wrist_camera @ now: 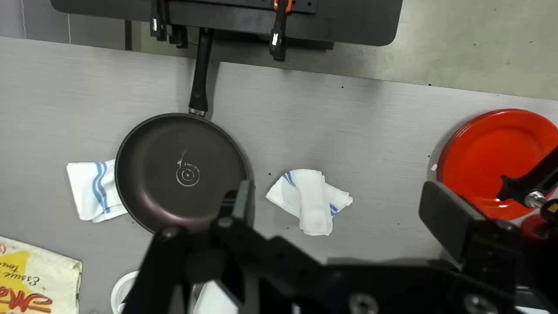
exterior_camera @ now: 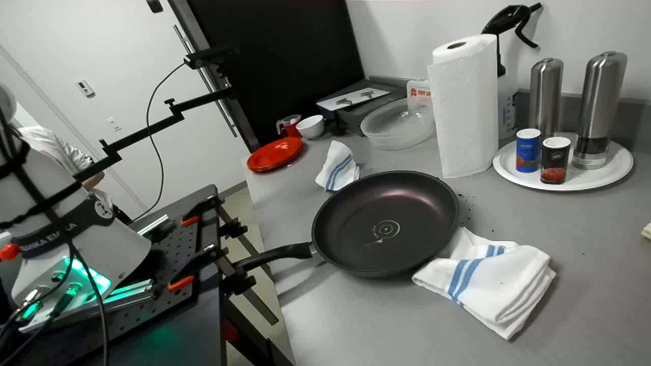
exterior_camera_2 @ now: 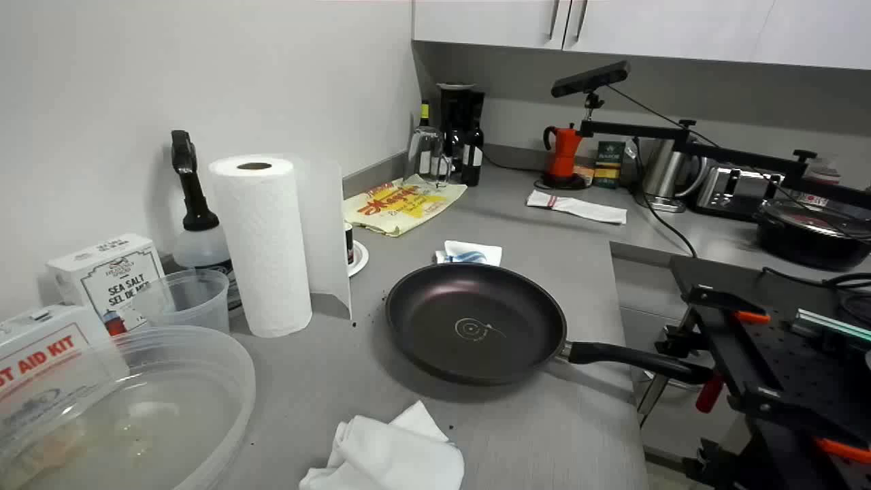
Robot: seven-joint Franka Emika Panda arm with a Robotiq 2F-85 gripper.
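My gripper stands open high over the counter, its two fingers [wrist_camera: 450, 222] wide apart with nothing between them. Below and between them, in the wrist view, lies a crumpled white cloth with blue stripes [wrist_camera: 312, 201]. To its left a black frying pan [wrist_camera: 180, 167] rests flat on the counter, its handle [wrist_camera: 201, 73] reaching past the counter edge. Another folded striped towel [exterior_camera: 488, 280] lies beside the pan, partly hidden by it in the wrist view. Neither exterior view shows the gripper; only the arm's base [exterior_camera: 79, 244] appears.
Red plates [exterior_camera: 275, 153] sit near the counter edge. A paper towel roll [exterior_camera: 465, 107], a clear plastic bowl [exterior_camera_2: 139, 408] and a white plate [exterior_camera: 561, 181] with mills and spice jars stand along the wall side. Grey counter is free between cloth and red plates.
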